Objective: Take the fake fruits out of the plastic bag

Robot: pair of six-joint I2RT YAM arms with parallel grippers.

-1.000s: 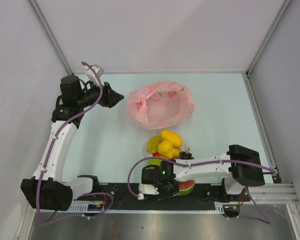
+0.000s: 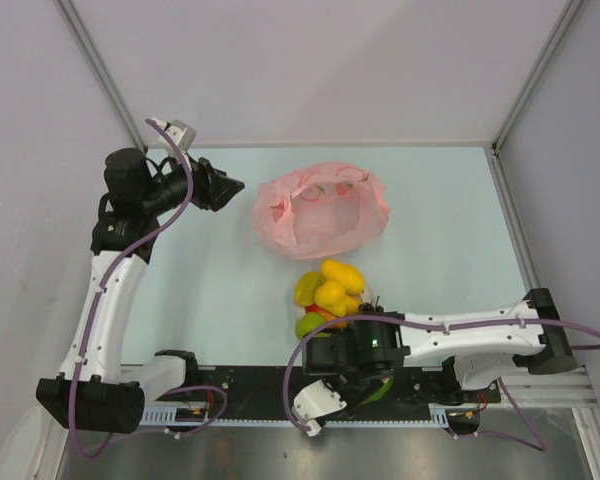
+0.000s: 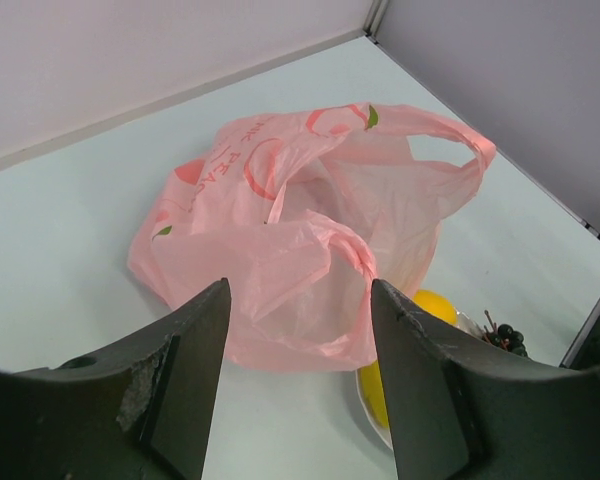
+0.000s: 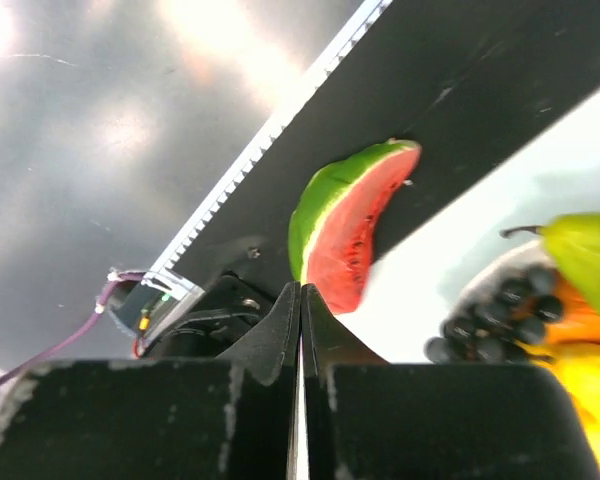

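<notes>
A pink plastic bag (image 2: 320, 212) lies opened out on the white table, and no fruit shows inside it. To its left, my left gripper (image 2: 230, 190) is open with nothing between its fingers; the bag (image 3: 245, 290) spreads beyond the fingertips in the left wrist view. Yellow fruits (image 2: 342, 276), a green one (image 2: 310, 323) and dark grapes (image 4: 500, 318) are heaped in a bowl nearer the front. My right gripper is shut, with nothing visible between its fingers. Just past its tips lies a watermelon slice (image 4: 352, 225); whether they touch I cannot tell.
The watermelon slice rests across the dark strip at the table's front edge. Part of the bowl is covered by the right arm (image 2: 450, 340) from above. Bare tabletop (image 2: 205, 290) lies left of the bowl and to the right of the bag (image 2: 440, 220).
My right arm has swung up and towards the front and now covers less of the green fruit; less of the watermelon slice shows from above. My right gripper has closed, but it missed the watermelon slice and caught nothing between its fingers. The left arm has shifted slightly left. Bag unmoved.
</notes>
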